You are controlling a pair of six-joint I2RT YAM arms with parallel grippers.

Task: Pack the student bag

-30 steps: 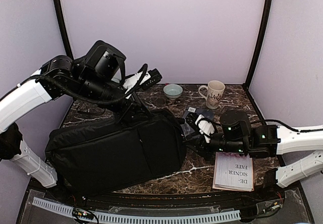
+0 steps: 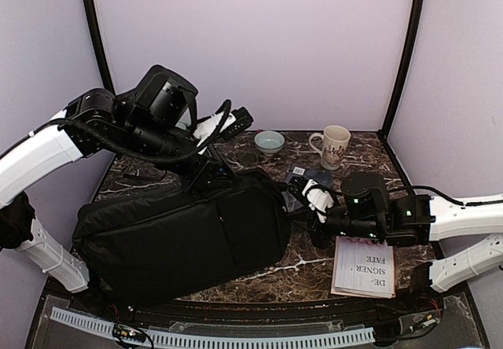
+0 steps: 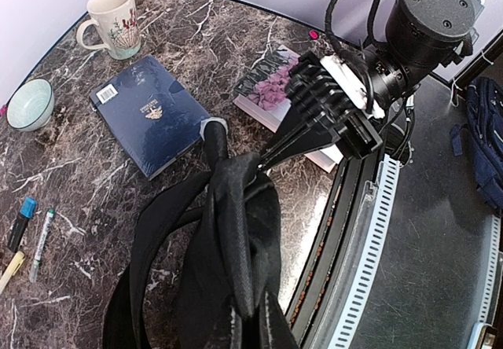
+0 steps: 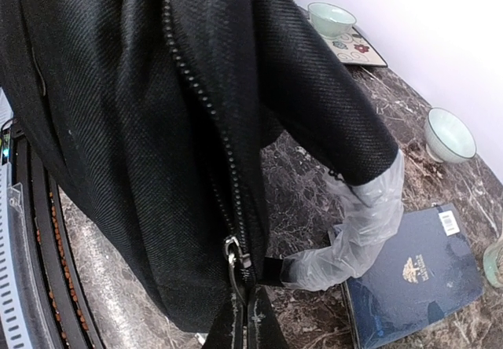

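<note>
A black bag [image 2: 173,247] lies across the near left of the table, its zipper [image 4: 236,251] running down in the right wrist view. My left gripper is shut on the bag's upper fabric. My right gripper is shut at the zipper pull at the bag's end; how much is between its fingers is hard to tell. A navy book [image 3: 149,113] lies beyond the bag. A second book [image 2: 363,274] with a pale cover and flower picture lies at the front right.
A mug [image 2: 333,146] and a bowl [image 2: 269,141] stand at the back. Markers [image 3: 22,222] lie left of the bag in the left wrist view. Another bowl [image 4: 330,17] sits on a patterned tray [image 4: 361,54].
Very little differs in the top view; my left arm and the bag's top have shifted very slightly. The right arm looks still.
</note>
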